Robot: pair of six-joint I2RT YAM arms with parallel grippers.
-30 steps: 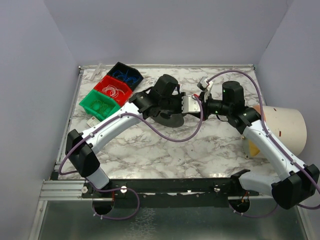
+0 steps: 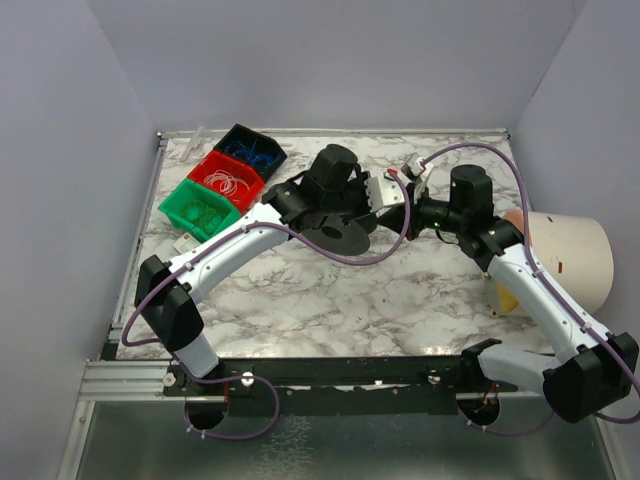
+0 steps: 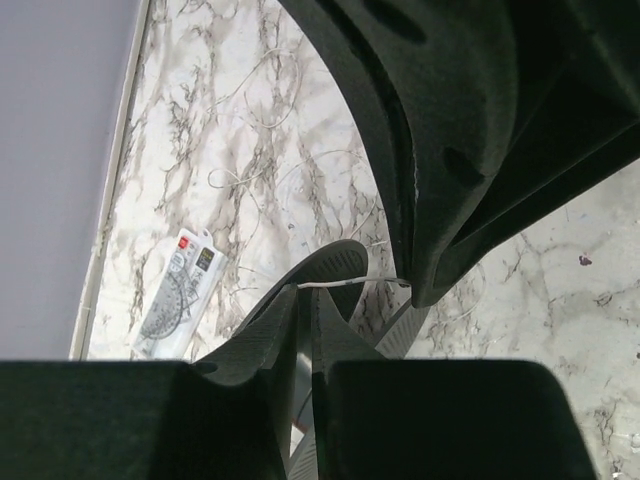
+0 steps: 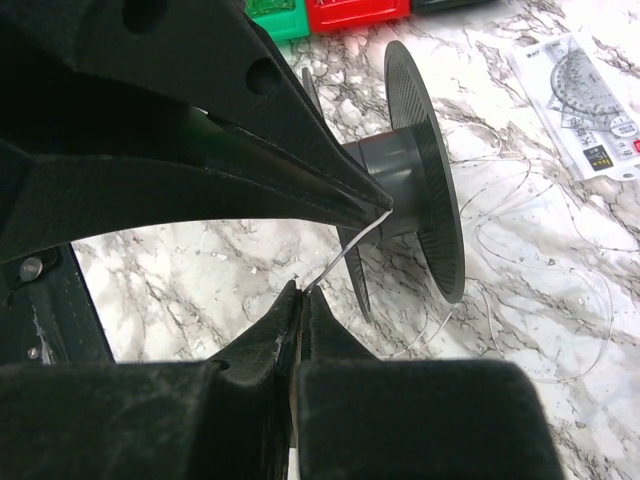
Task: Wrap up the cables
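Note:
The grey spool (image 2: 339,236) rests on the marble table beneath the arms; its flanges and hub (image 4: 398,178) show clearly in the right wrist view. A thin white cable (image 3: 350,283) spans the short space between the two grippers. My left gripper has a narrow gap between its fingertips, with the cable crossing at the tips. My right gripper is shut on the cable, just beside the spool. From above, the arms hide both sets of fingertips.
Loops of loose cable (image 4: 525,378) lie on the table beyond the spool. A clear ruler pack (image 3: 180,295) lies flat near the table's back edge. Green (image 2: 200,209), red (image 2: 226,180) and black (image 2: 250,152) bins stand at the back left. The front middle is bare.
My left gripper has shifted a little toward the right and the back. The right arm has edged slightly rightward. Bins and spool look unmoved.

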